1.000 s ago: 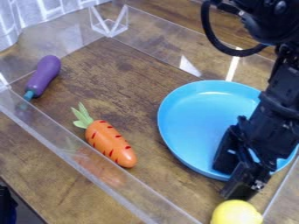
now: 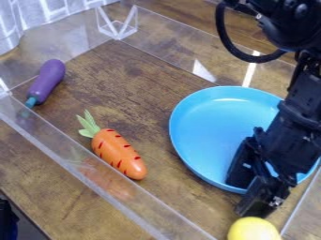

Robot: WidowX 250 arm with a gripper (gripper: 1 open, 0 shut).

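My black gripper (image 2: 261, 192) hangs low at the right, over the near right edge of a blue plate (image 2: 207, 131), with its tips just above a yellow object (image 2: 253, 230) at the bottom edge, which is partly cut off. The fingers look apart, with nothing visible held between them. An orange toy carrot (image 2: 116, 151) with green leaves lies left of the plate. A purple toy eggplant (image 2: 48, 82) lies at the upper left.
Clear plastic walls (image 2: 82, 166) border the wooden work surface along the left, front and back. Bare wood is free between the eggplant, the carrot and the plate.
The gripper and arm have shifted only very slightly near the yellow object; the carrot, eggplant and plate stay where they were.
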